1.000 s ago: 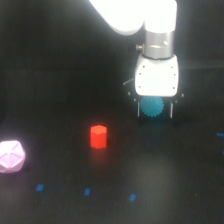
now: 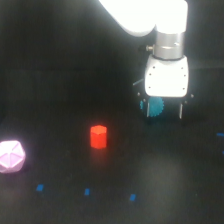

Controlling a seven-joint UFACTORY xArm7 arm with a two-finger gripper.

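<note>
My white gripper point(image 2: 165, 108) hangs at the upper right of the camera view, its thin fingers apart on either side, above and in front of a teal spiky round object point(image 2: 155, 110), which is partly hidden by it. A small red block point(image 2: 98, 137) sits on the dark surface left of centre. A pink faceted ball point(image 2: 11, 155) lies at the left edge. Whether anything is between the fingertips is hard to tell.
Small blue marks point(image 2: 87, 191) lie along the front of the dark surface, with another at the right edge. The front and centre of the surface are otherwise clear.
The arm and gripper have shifted slightly to the right. The red block and pink ball look unchanged.
</note>
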